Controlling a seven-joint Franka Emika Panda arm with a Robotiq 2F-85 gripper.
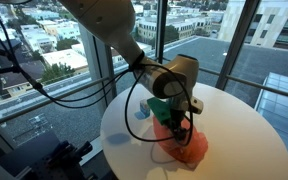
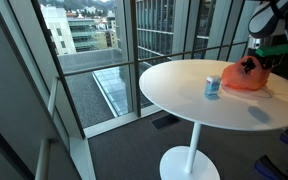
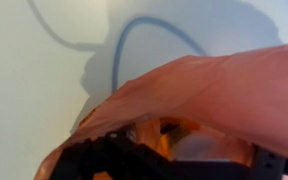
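An orange-red plastic bag (image 1: 192, 150) lies crumpled on the round white table. In exterior view 2 the same bag (image 2: 242, 76) stands up in a loose heap near the table's right side. My gripper (image 1: 186, 122) is right at the bag, with its fingers apart. Up close in the wrist view, a fold of the bag (image 3: 199, 90) stretches across in front of the camera. Behind that fold, the dark fingers (image 3: 114, 155) show along the bottom edge. Orange and whitish shapes appear inside the bag between them, too blurred to name.
A small blue-and-white carton (image 2: 212, 87) stands on the table beside the bag. The white tabletop (image 1: 244, 130) is bare to the right of the bag. Tall windows rise behind the table, and black cables (image 1: 84, 97) loop around the arm.
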